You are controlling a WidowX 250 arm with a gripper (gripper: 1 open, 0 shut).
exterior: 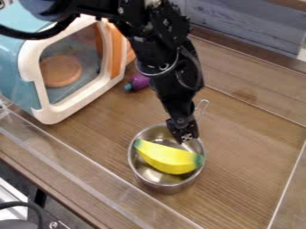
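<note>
A yellow banana (pixel 165 157) with green ends lies in a steel pan (pixel 156 182) on the wooden counter. My black gripper (pixel 184 136) points down at the pan's back rim, above and behind the banana. Whether its fingers are open or shut is hard to tell, and it hides part of the rim and handle.
A light blue toy appliance (pixel 28 54) with a white-framed door stands at the back left, with a small purple object (pixel 136 83) beside it. The counter to the right is clear. Its front edge runs along the lower left.
</note>
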